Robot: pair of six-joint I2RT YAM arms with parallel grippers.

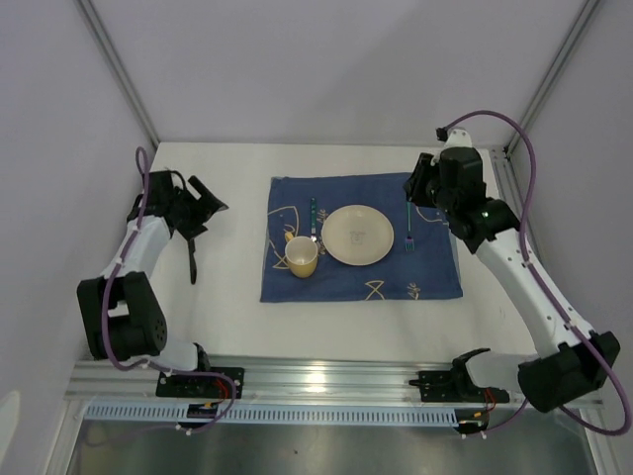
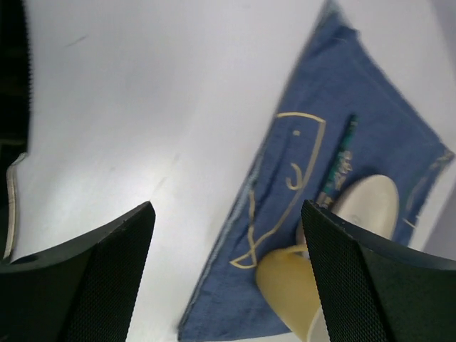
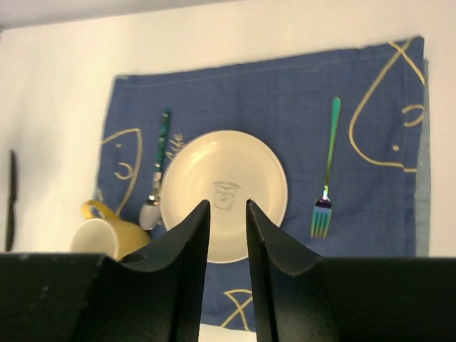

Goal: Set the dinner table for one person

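A blue placemat (image 1: pixel 336 287) holds a cream plate (image 1: pixel 358 234), a teal-handled fork (image 1: pixel 408 233) to its right, a teal-handled spoon (image 3: pixel 158 167) to its left and a yellow mug (image 1: pixel 302 259) at lower left. A dark knife (image 1: pixel 193 262) lies on the bare table to the left. My left gripper (image 1: pixel 208 203) is raised near the knife, its fingers apart, nothing seen between them. My right gripper (image 1: pixel 423 168) is raised above the mat's upper right; in its wrist view the fingers stand slightly apart, nothing between them.
The white table (image 1: pixel 227 327) is clear around the mat, apart from the knife on the left. Walls and metal rails border the table.
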